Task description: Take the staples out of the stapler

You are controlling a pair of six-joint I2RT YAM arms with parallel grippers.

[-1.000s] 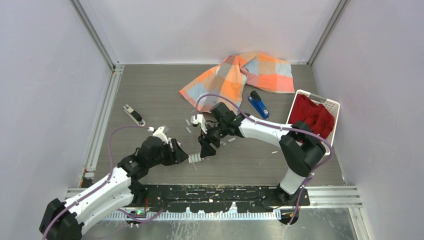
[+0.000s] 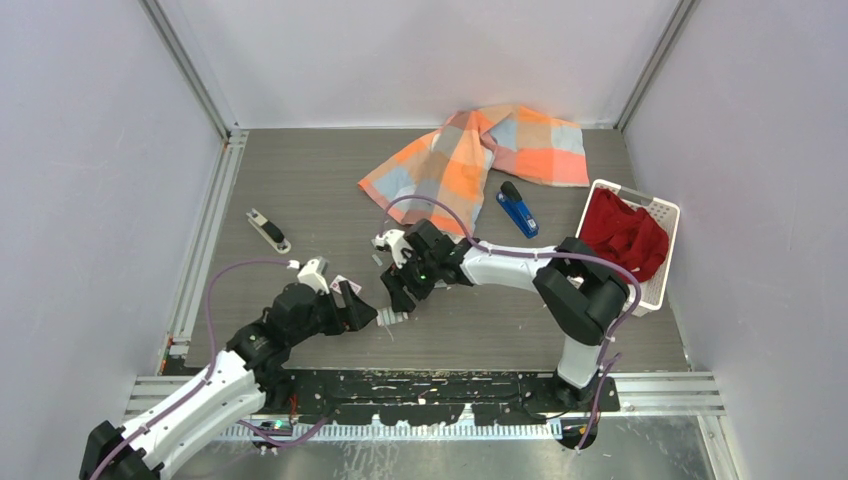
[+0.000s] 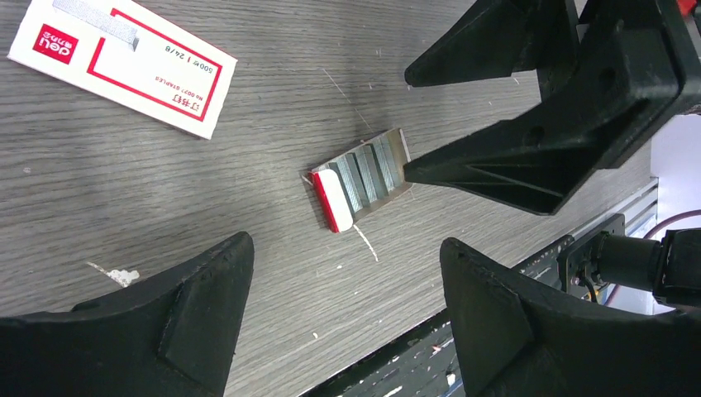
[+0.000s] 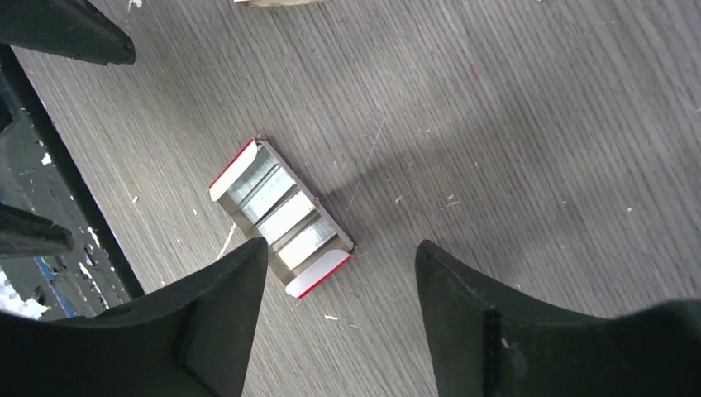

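An open paper box of staples lies on the table, several strips inside, also in the right wrist view (image 4: 289, 219). My left gripper stands open just short of it, empty. My right gripper has its fingers apart above the table, close to the box, nothing between them. A closed Deli staples carton (image 3: 124, 62) lies beside it. A blue stapler (image 2: 517, 210) lies at the back right; a white-and-black stapler (image 2: 268, 230) lies at the left.
A checked cloth (image 2: 425, 175) lies at the back. A white basket (image 2: 668, 225) holds red cloth at the right. Loose strips lie mid-table. The table's front edge is near both grippers.
My right gripper has moved left, toward the staple box and left gripper. The left gripper moved slightly and its fingers look wider apart than a second ago.
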